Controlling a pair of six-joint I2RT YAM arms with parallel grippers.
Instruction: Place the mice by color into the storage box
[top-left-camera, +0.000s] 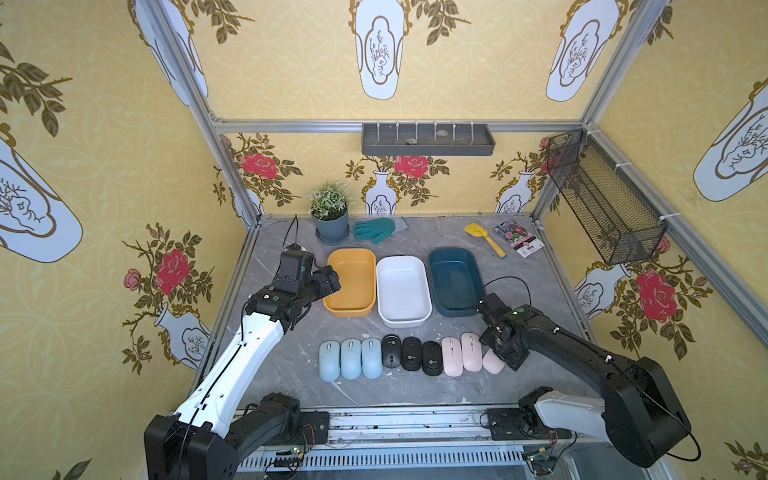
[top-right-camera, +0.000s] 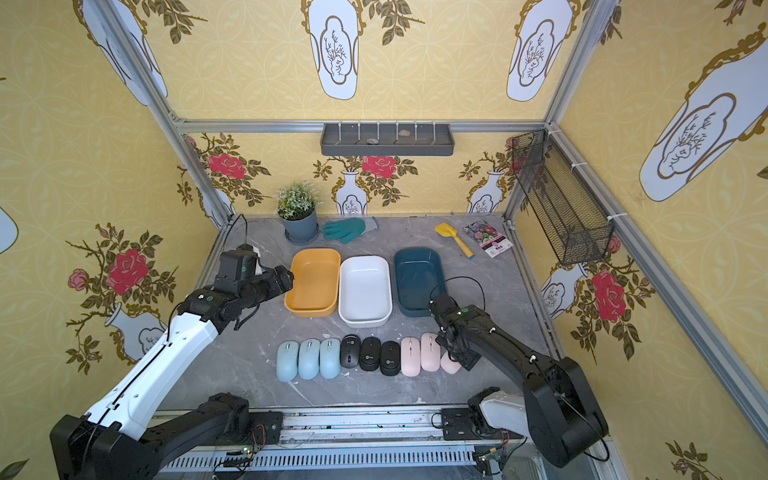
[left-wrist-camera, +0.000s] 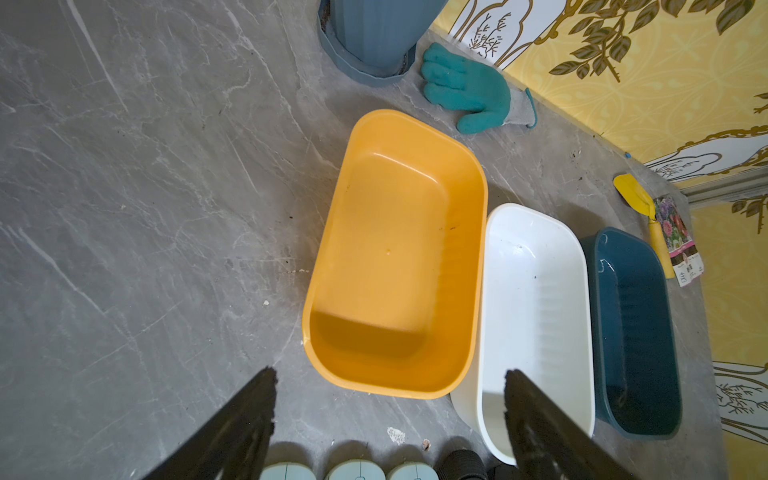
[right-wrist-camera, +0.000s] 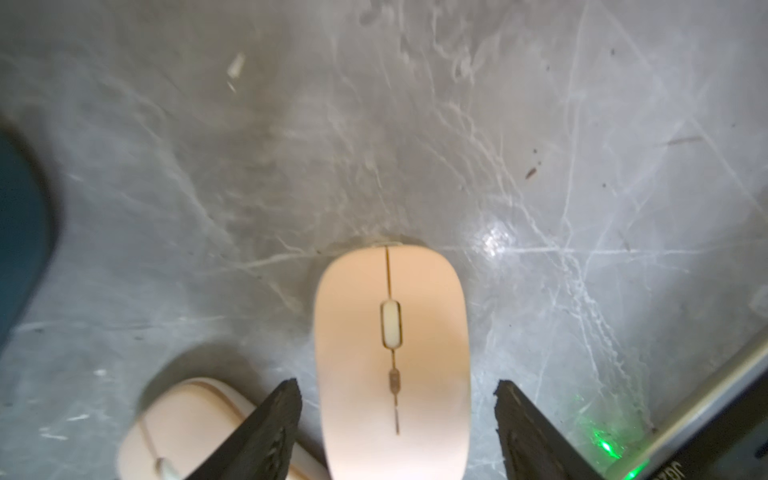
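Observation:
Nine mice lie in a row along the front: light blue mice, black mice and pink mice. Behind them stand three empty bins: orange, white, dark teal. My right gripper is low at the row's right end, open around a pink mouse, its fingers at either side of the mouse's body. A second pink mouse lies just left of it. My left gripper hangs open at the left, near the orange bin, with nothing between its fingers.
At the back are a potted plant, a glove, a yellow shovel and a seed packet. A wire basket hangs on the right wall. The table left of the orange bin is clear.

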